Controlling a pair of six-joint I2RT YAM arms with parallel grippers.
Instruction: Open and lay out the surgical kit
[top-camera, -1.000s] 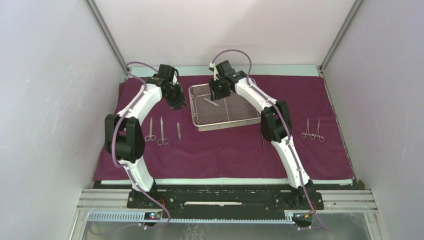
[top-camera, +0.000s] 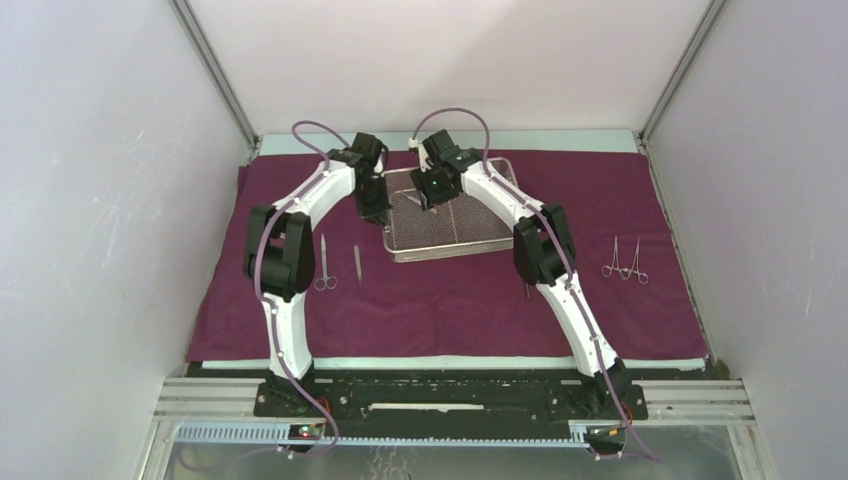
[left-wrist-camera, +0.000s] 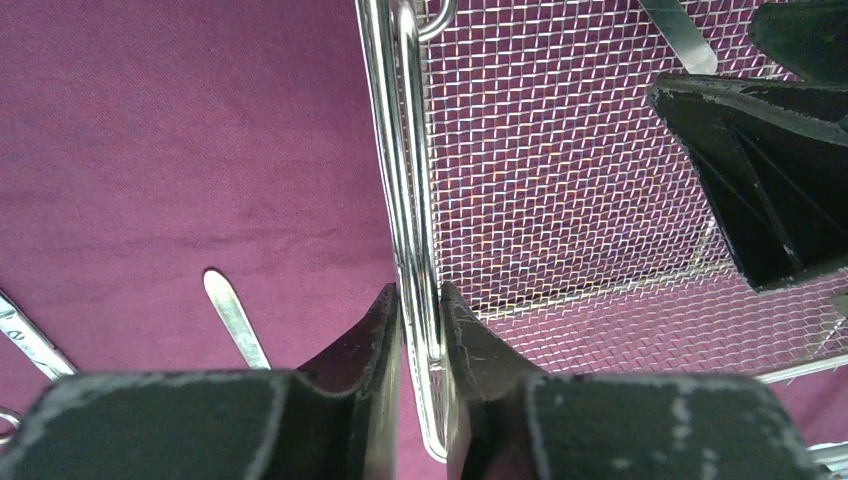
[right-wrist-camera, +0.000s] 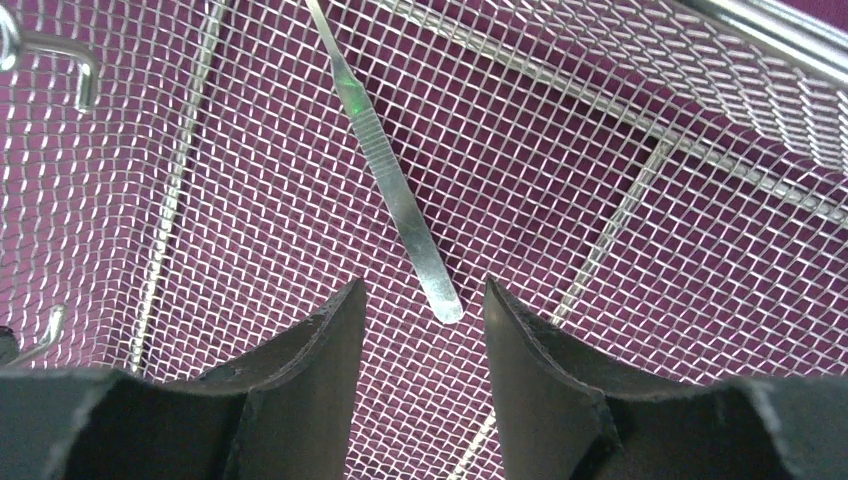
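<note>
The wire mesh tray (top-camera: 450, 247) stands at the back middle of the cloth. My left gripper is shut on the tray's left rim (left-wrist-camera: 392, 140), a pair of bright metal rods between its fingers. Inside the tray lies a flat, slim metal handle instrument (right-wrist-camera: 400, 205), slanting across the mesh. Over its blunt end, my right gripper is open, one finger on each side and nothing held. On the cloth left of the tray rest a scalpel-like instrument (top-camera: 357, 263) and scissors (top-camera: 325, 270).
Two clamps (top-camera: 625, 262) lie at the far right on the maroon cloth (top-camera: 440, 310). A thin instrument (top-camera: 527, 290) shows partly beside the right arm. The cloth's front middle is clear. Both arms are close together over the tray.
My left arm has swung right from the cloth to the tray's left rim and closed on it. The right gripper has shifted slightly left and down over the instrument in the tray.
</note>
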